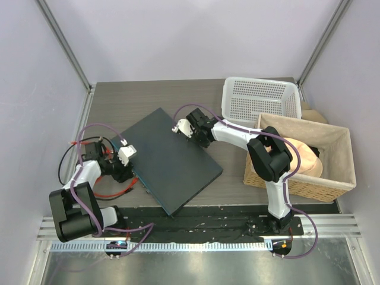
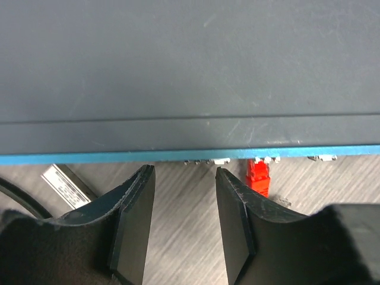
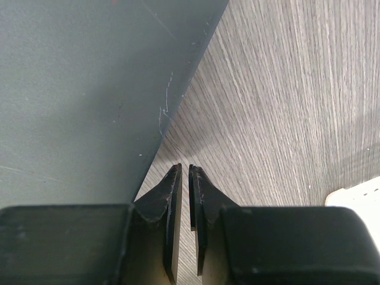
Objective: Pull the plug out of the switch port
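Observation:
The dark switch (image 1: 175,166) lies angled on the table, its blue-edged port side (image 2: 89,157) facing my left gripper. In the left wrist view that gripper is open below the edge, with nothing between its fingers. A red plug (image 2: 258,177) sits at a port just right of it, partly behind the right finger. My right gripper hangs at the switch's other edge, its fingers close together with a narrow gap and nothing visible between them.
Red and black cables (image 1: 119,193) lie at the left. A white basket (image 1: 261,95) and a wicker box (image 1: 300,183) with contents fill the right side. Bare table shows behind the switch.

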